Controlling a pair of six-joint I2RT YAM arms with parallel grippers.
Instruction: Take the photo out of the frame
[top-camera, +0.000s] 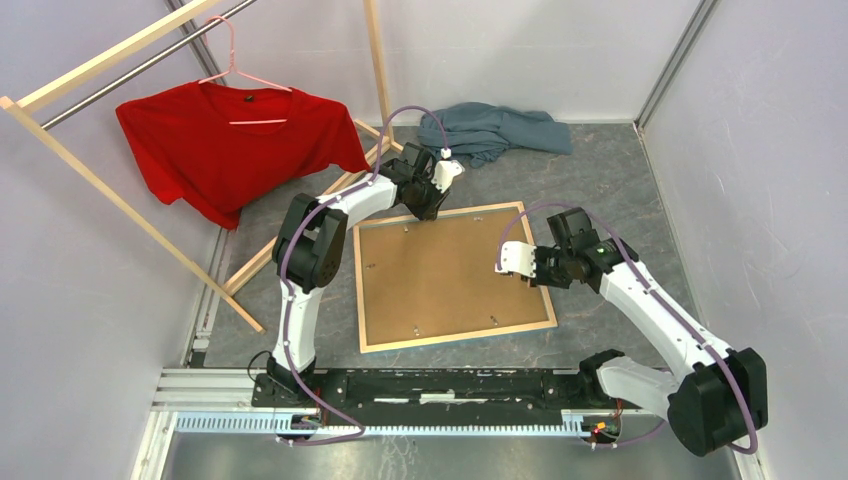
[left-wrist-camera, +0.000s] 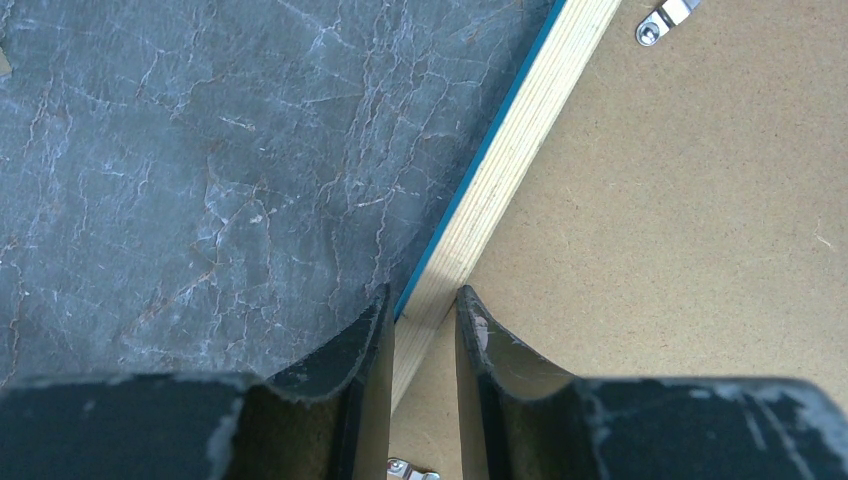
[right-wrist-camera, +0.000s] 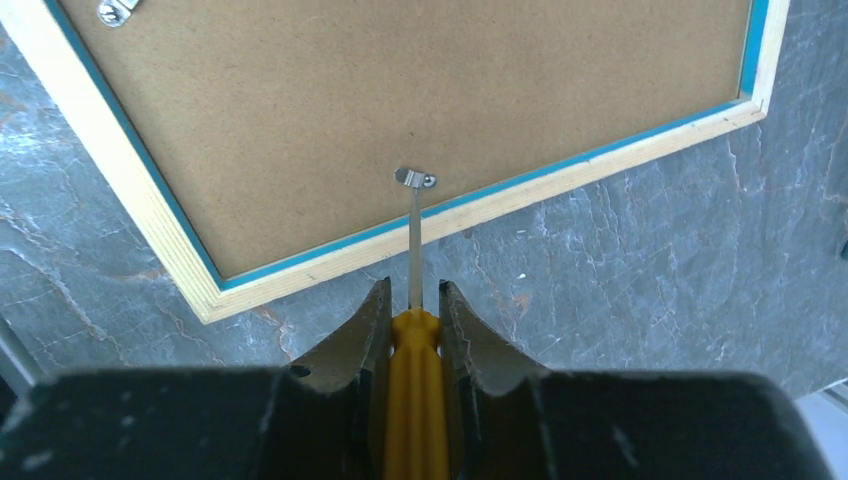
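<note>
Face down on the table lies the wooden picture frame (top-camera: 455, 343), its brown backing board (top-camera: 440, 280) held by small metal clips (top-camera: 416, 329). My left gripper is shut on the frame's far rail, one finger on each side of the wood. At the right rail, my right gripper is shut on the yellow handle of a screwdriver (right-wrist-camera: 414, 375). The thin metal shaft reaches across the rail, and its tip meets a clip (right-wrist-camera: 412, 178) near that edge. That clip lies roughly along the rail. No photo shows; the board covers the inside.
A red shirt (top-camera: 240, 150) hangs from a wooden rack (top-camera: 110, 195) on the left. Crumpled blue-grey cloth (top-camera: 500, 130) lies against the back wall. Grey tabletop (top-camera: 610, 180) is bare right of the frame.
</note>
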